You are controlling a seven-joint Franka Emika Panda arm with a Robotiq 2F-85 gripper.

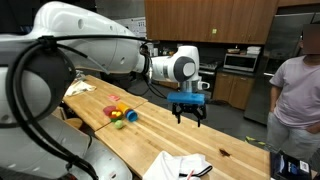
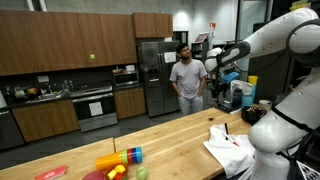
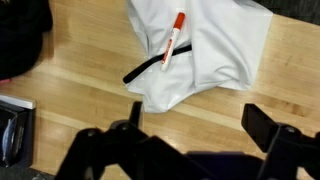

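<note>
My gripper stands open above the wooden table, its dark fingers wide apart at the bottom of the wrist view. Nothing is between them. In exterior view 1 the gripper hangs well over the tabletop. A white cloth lies spread on the table ahead of the fingers. On the cloth rest a marker with a red cap and white body, and a thin black strip whose end reaches past the cloth's edge.
Colourful cups and small toys lie at the table's near end in exterior view 2. A dark device sits at the left in the wrist view, with black fabric above it. A person stands beside the table. Mid-table is bare.
</note>
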